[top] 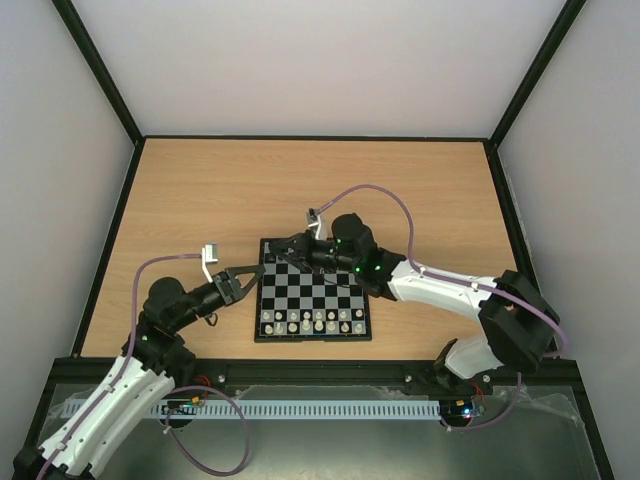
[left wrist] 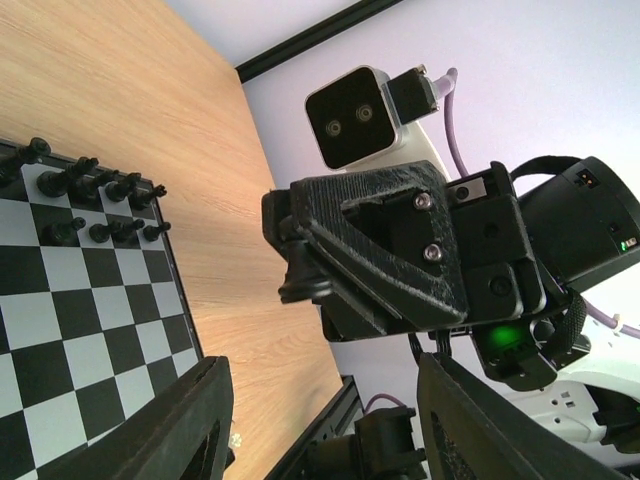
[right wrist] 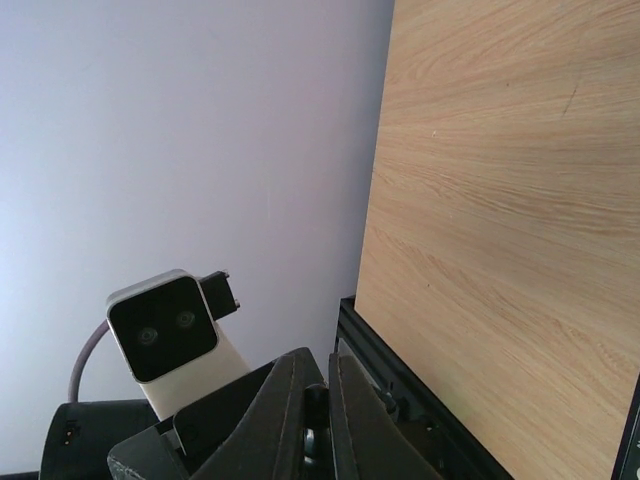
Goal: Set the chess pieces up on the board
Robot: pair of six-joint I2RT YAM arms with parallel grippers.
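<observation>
The chessboard lies on the table with light pieces in two rows along its near edge. Dark pieces stand on the board in the left wrist view; from above, my right arm hides much of that far side. My right gripper is shut on a dark chess piece, whose flared end hangs below the fingers in the left wrist view. Left of the board, my left gripper is open and empty, its fingertips facing the right gripper and the piece with a gap between.
Bare wooden table surrounds the board at the back and on the left. A black frame edge runs along the front. The two grippers are close together over the board's left side.
</observation>
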